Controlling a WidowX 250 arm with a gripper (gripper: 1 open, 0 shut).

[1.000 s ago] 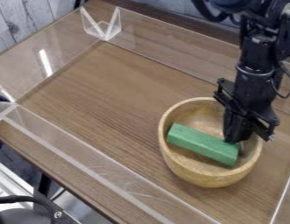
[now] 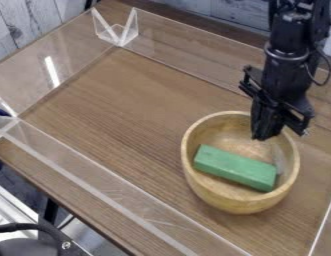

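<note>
A round tan bowl (image 2: 208,200) stands on the wooden table toward the right, with a green block (image 2: 237,168) lying inside it. My black gripper (image 2: 291,125) hangs above the bowl's back rim. Whether its fingers are open or shut is hard to make out; no object shows in them.
The left and middle of the wooden table (image 2: 114,120) are clear, with clear plastic walls along its edges. A small clear bracket (image 2: 117,32) stands at the back left. Black cables lie at the bottom left.
My gripper has risen up and slightly back from inside the bowl. The green block stays in the bowl, shifted slightly to the right.
</note>
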